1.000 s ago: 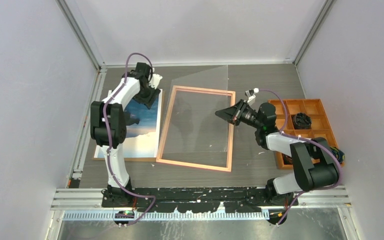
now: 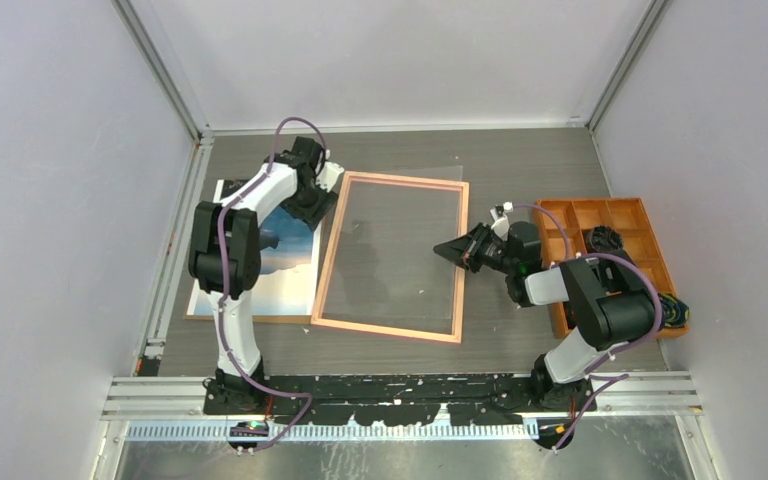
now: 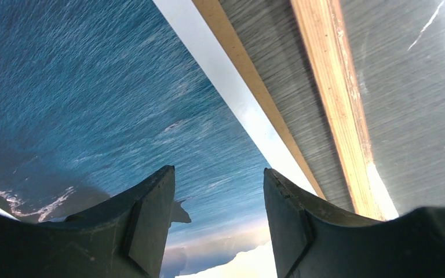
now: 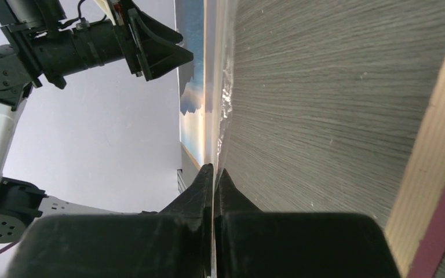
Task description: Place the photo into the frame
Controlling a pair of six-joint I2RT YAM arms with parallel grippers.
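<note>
The wooden frame [image 2: 390,331] lies on the table between both arms. Over its opening stretches a clear sheet [image 2: 400,250], seen almost edge-on in the right wrist view as a glossy strip [image 4: 225,98]. At the frame's right side my right gripper [image 2: 444,252] is shut on the edge of that sheet. Left of the frame lies the blue landscape photo [image 2: 285,270] with a white border, a brown backing board [image 3: 249,75] showing along its edge. Above the photo's upper right part, my left gripper hangs with its fingers apart and nothing between them.
An orange compartment box [image 2: 592,212] holding dark coiled items stands at the right. Only a narrow strip of table separates the photo from the frame's wooden side [image 3: 339,104]. Bare table [image 2: 530,155] shows at the back right.
The clear sheet has come down toward the front and now overlaps the frame more closely, with my right gripper lowered well down. My left gripper has moved right, toward the frame.
</note>
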